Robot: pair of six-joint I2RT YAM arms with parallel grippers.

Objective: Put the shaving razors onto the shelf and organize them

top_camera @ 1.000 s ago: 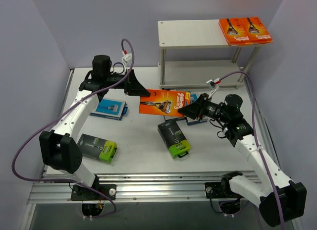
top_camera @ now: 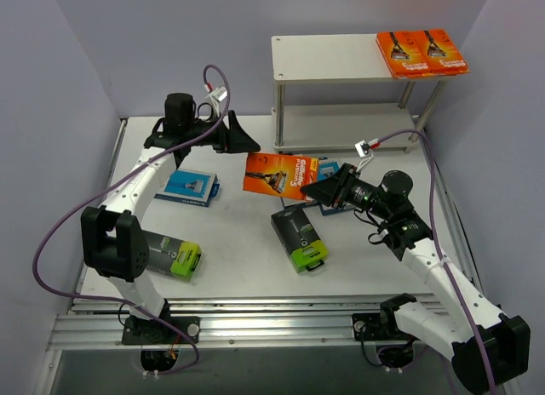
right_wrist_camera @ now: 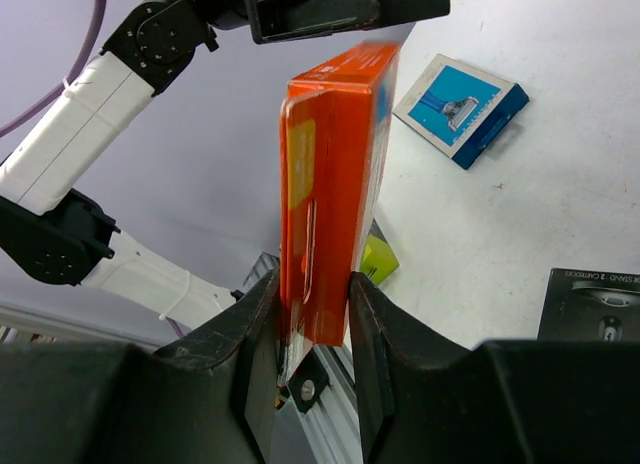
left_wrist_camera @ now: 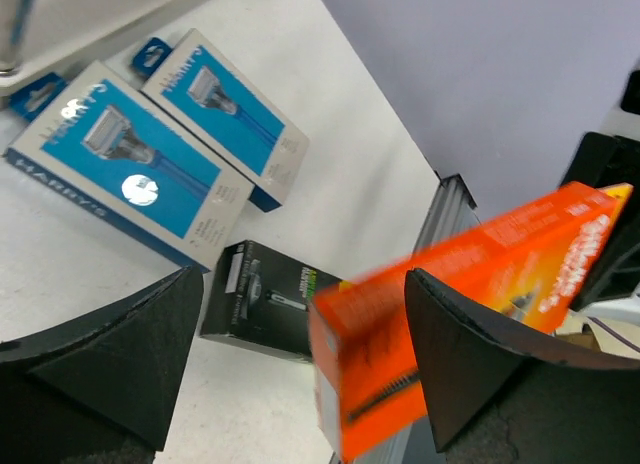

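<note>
An orange Gillette razor box [top_camera: 279,174] is held in the air by my right gripper [top_camera: 315,191], which is shut on its right end; in the right wrist view it rises upright from between those fingers. My left gripper [top_camera: 249,143] is open at the box's other end, just apart from it, its fingers wide on either side in the left wrist view. Two orange boxes [top_camera: 403,54] lie side by side on the right of the shelf's top [top_camera: 324,59].
Blue Harry's boxes [left_wrist_camera: 130,162] lie before the shelf. Another blue box [top_camera: 187,187] lies at left. Dark green-ended boxes [top_camera: 298,237] lie at front centre and front left [top_camera: 170,254]. The lower shelf [top_camera: 341,123] looks clear.
My left gripper has moved up and back, away from the orange box's end. The box has shifted slightly to the left with my right gripper.
</note>
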